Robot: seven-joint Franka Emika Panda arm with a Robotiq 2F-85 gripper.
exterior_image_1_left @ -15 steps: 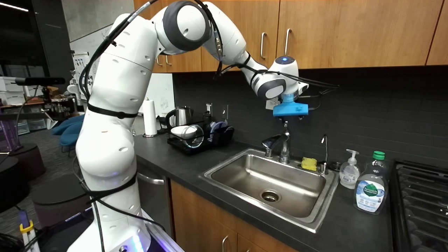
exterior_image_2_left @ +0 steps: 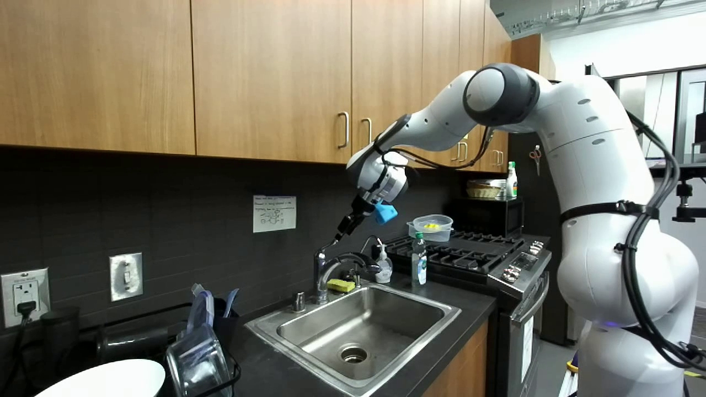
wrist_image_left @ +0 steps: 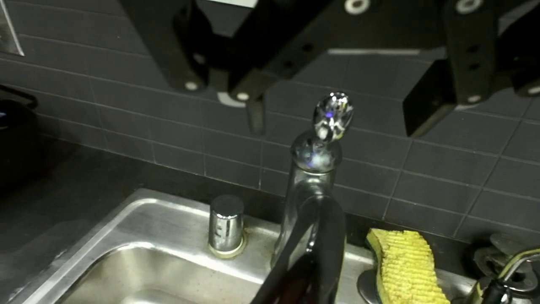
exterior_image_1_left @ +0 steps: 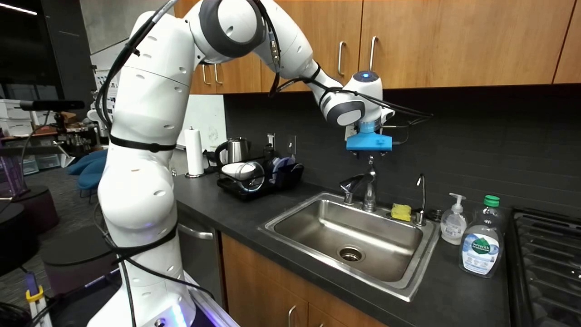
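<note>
In the wrist view, the two black fingers of my gripper stand apart, the gap between them wide. The shiny tip of the faucet lever (wrist_image_left: 332, 116) shows in that gap, nearer the left finger in depth I cannot judge. Below it the chrome faucet (wrist_image_left: 311, 213) rises from the sink's back rim. From the side, in exterior view 2, the gripper (exterior_image_2_left: 340, 235) points down just above the lever's end (exterior_image_2_left: 325, 249); whether they touch cannot be told. In exterior view 1 the blue wrist part (exterior_image_1_left: 369, 142) hides most of the fingers.
The steel sink (exterior_image_1_left: 316, 248) is empty. A yellow sponge (wrist_image_left: 407, 266) sits right of the faucet, with a soap pump (exterior_image_1_left: 453, 222) and a dish soap bottle (exterior_image_1_left: 481, 245) further right. The dish rack (exterior_image_1_left: 248, 190) stands left. Wooden cabinets (exterior_image_1_left: 463, 43) hang above the arm.
Seen from exterior view 1, the arm and its blue wrist part have shifted a little to the left. The faucet, sponge and bottles look the same.
</note>
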